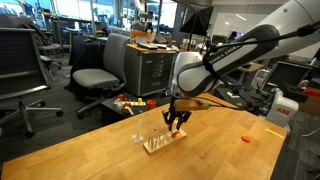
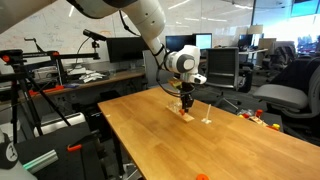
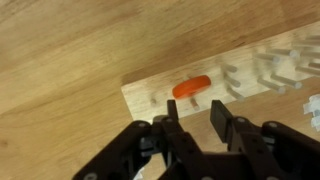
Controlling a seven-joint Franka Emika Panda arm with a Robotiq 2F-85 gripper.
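A pale wooden peg board lies on the table, with several light pegs along its right part in the wrist view. Over its left part is a small elongated orange piece, slightly slanted. My gripper points down at the board, its two dark fingers apart by about the piece's length. It appears shut on the orange piece, though the contact itself is hard to make out. In the first exterior view the hand hides part of the board. The second exterior view shows the gripper low over the board.
A loose orange piece lies to the right on the table, near the front in the second exterior view. Small white items stand left of the board. Most of the wooden tabletop is bare.
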